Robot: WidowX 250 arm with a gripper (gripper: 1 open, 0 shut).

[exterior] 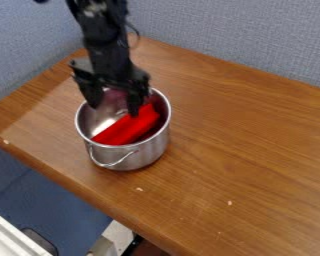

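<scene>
A steel pot [129, 152] with a wire handle stands on the wooden table at the left of the view. Inside it lies a red object [131, 127], long and smooth. My black gripper [115, 92] reaches down from the top, open, with its fingers at the mouth of the pot above the red object. The fingertips are dark and partly blurred against the pot's inside.
The table [243, 170] is bare to the right and front. Blue-grey padded walls [243, 30] stand behind it and at the left. A white edged item [9, 240] lies below at the lower left.
</scene>
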